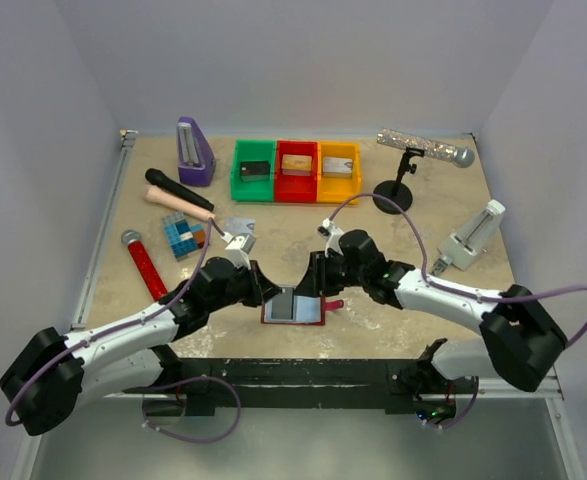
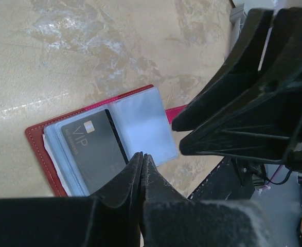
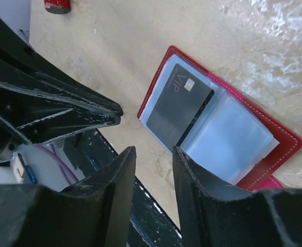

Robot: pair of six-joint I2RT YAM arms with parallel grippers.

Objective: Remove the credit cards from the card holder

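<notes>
The open card holder, red with pale sleeves, lies on the table. A dark grey VIP card sits in one sleeve, in full view in the right wrist view. My left gripper is just over the holder's left side, shut with nothing seen between its fingertips. My right gripper hovers over the holder's right part, open, its fingertips apart and nothing between them.
Green, red and yellow bins stand at the back. A loose pale grey card lies behind the holder. Microphones, blocks, a purple object and a black stand line the sides.
</notes>
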